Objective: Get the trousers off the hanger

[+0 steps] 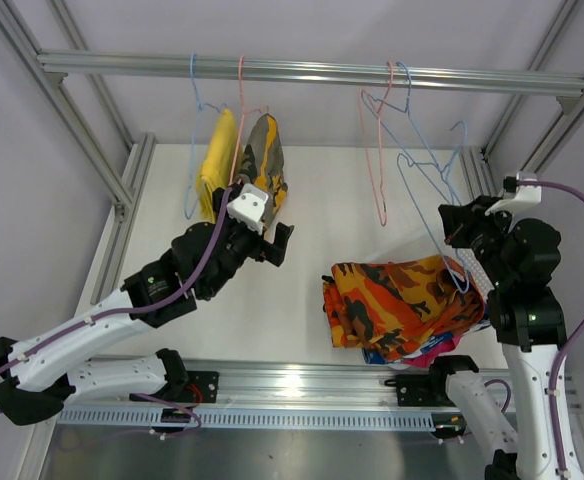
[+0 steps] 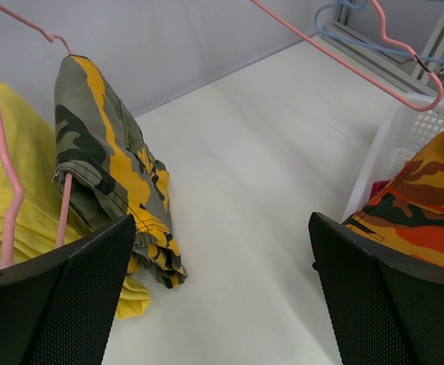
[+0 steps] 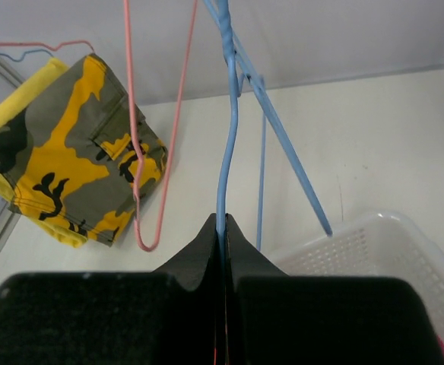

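Yellow trousers [image 1: 215, 165] and grey-yellow camouflage trousers [image 1: 270, 160] hang on hangers at the left of the rail. My left gripper [image 1: 275, 243] stands open just in front of them; in its wrist view the camouflage pair [image 2: 112, 160] drapes over a pink hanger, with nothing between the fingers. My right gripper [image 1: 452, 232] is shut on a blue wire hanger [image 3: 224, 175] at the right, which carries no garment. Orange camouflage trousers [image 1: 392, 300] lie heaped over a white basket [image 3: 374, 251] at the lower right.
The metal rail [image 1: 312, 73] spans the top, with an empty pink hanger [image 1: 380, 190] right of centre. The white floor is clear in the middle. Side walls and frame posts bound both arms.
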